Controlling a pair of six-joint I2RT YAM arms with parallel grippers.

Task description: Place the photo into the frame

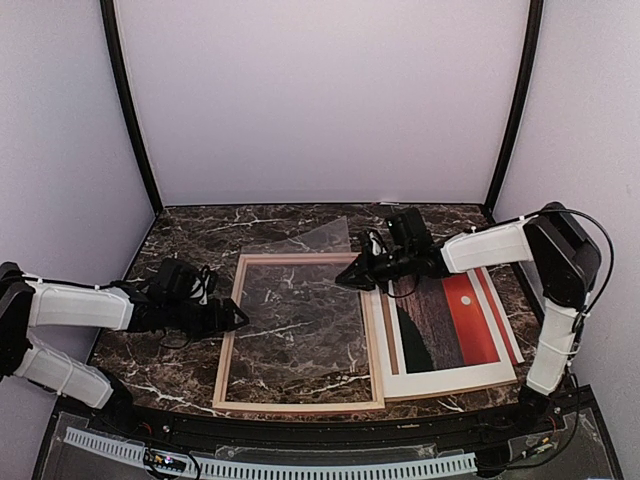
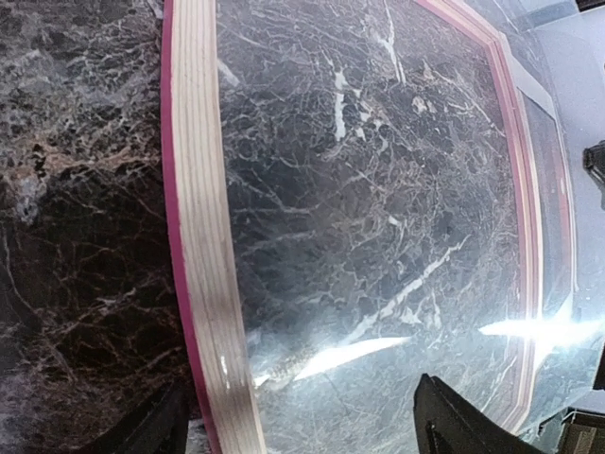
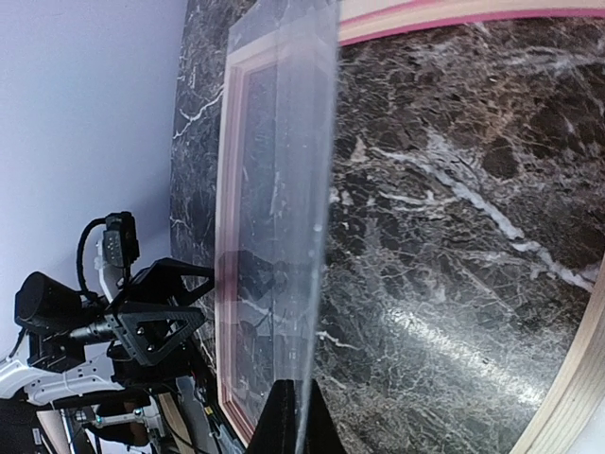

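Note:
The empty pink-and-wood frame [image 1: 374,390] lies on the marbled table, with marble showing through its opening. Right beside it lies the photo [image 1: 440,320], a white-bordered picture in black, grey and red. A clear sheet [image 3: 293,180] stands up at a tilt above the frame; its edge runs into my right gripper, which is shut on it. In the top view the sheet [image 1: 310,238] shows faintly past the frame's far rail. My left gripper is open, and the frame's left rail [image 2: 206,208] passes between its fingers.
A perforated light metal strip [image 1: 340,468] runs along the front edge. Behind the frame and at the far left the marble table [image 1: 190,222] is bare. White walls close off the back and sides.

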